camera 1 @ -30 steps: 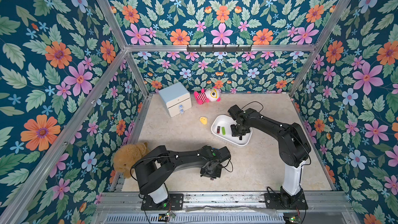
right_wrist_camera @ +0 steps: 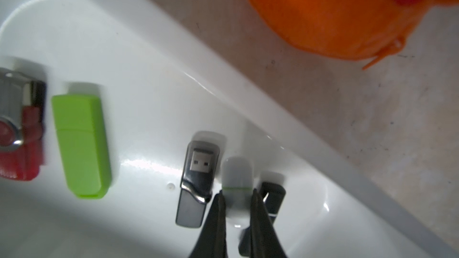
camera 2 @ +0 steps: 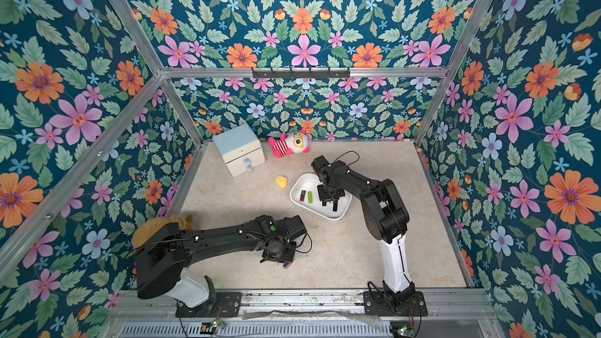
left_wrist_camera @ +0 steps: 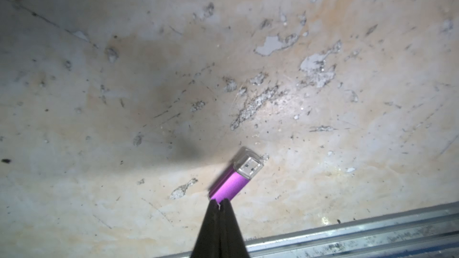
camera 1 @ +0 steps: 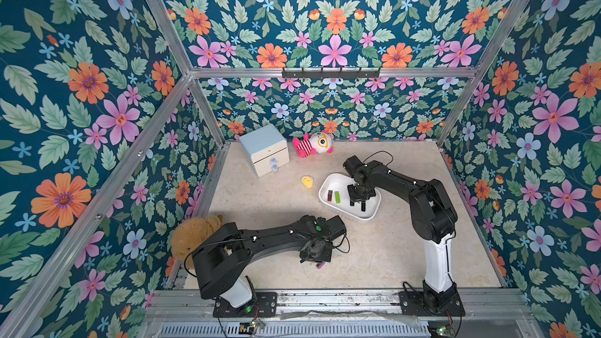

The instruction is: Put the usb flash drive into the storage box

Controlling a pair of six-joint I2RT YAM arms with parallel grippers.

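A purple USB flash drive (left_wrist_camera: pixel 229 185) with a clear cap lies slanted on the table in the left wrist view. My left gripper is shut with its tips together and nothing between them; the drive is just beyond the tips, its lower end partly behind them in this view. In the right wrist view my right gripper is shut on a whitish flash drive (right_wrist_camera: pixel 236 174) with a green line, over the white open box (camera 1: pixel 332 210). Inside lie a red-and-silver drive (right_wrist_camera: pixel 19 124), a green drive (right_wrist_camera: pixel 81 145) and two black drives, one partly hidden by my fingers.
A blue-and-cream drawer box (camera 1: pixel 264 149) and a pink-striped toy (camera 1: pixel 313 144) stand at the back. A yellow toy (camera 1: pixel 306 181) is left of the white box. A brown plush (camera 1: pixel 194 238) sits at the left edge. The front right table is clear.
A second ago the purple drive was hidden at my left fingers; now it shows outside them. My left gripper has just snapped shut without catching the purple drive, which still lies on the table. My right gripper, still with the whitish drive, has shifted toward the box's rim.
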